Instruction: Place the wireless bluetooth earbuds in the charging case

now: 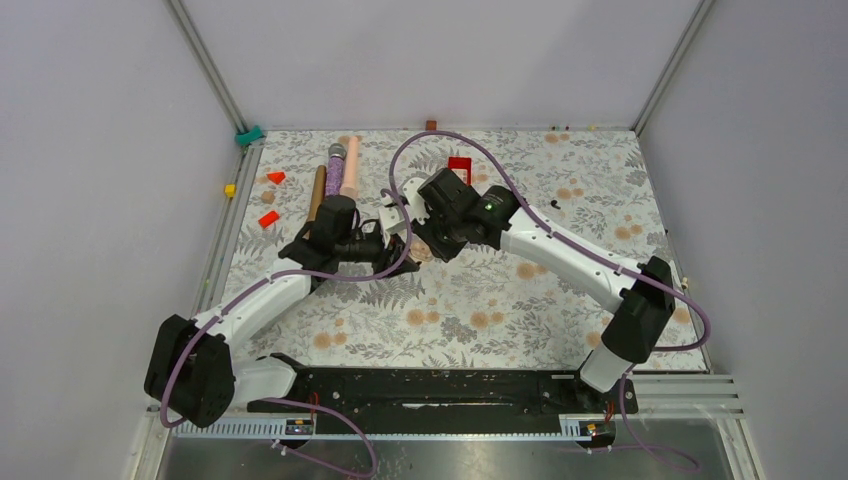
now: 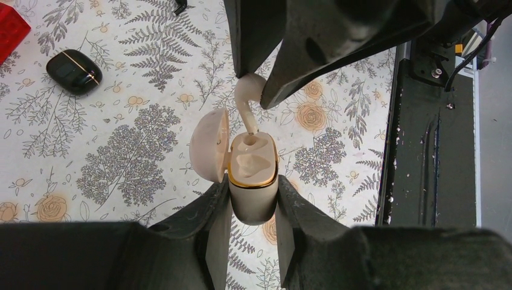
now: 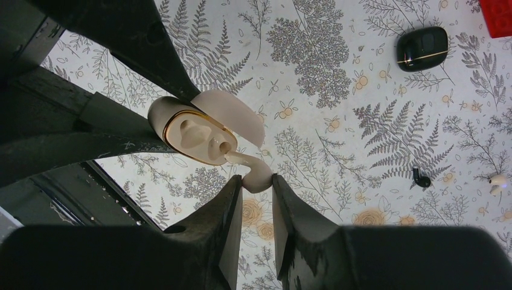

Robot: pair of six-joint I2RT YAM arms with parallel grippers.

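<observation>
The white charging case (image 2: 252, 199) with a gold rim is held in my shut left gripper, its lid (image 2: 205, 145) standing open and two shaped slots facing up. My right gripper is shut on the head of a white earbud (image 3: 256, 175), whose stem points down at a round hole in the case, the tip at or just at its opening; how far inside, I cannot tell. In the top view both grippers meet near the middle of the table, largely covering the case.
A black case (image 3: 421, 47), a small black earbud (image 3: 421, 178), a white earbud (image 3: 497, 184) and a red box (image 3: 497, 15) lie on the patterned cloth. Rods and red blocks (image 1: 269, 218) lie at the left. The front of the cloth is clear.
</observation>
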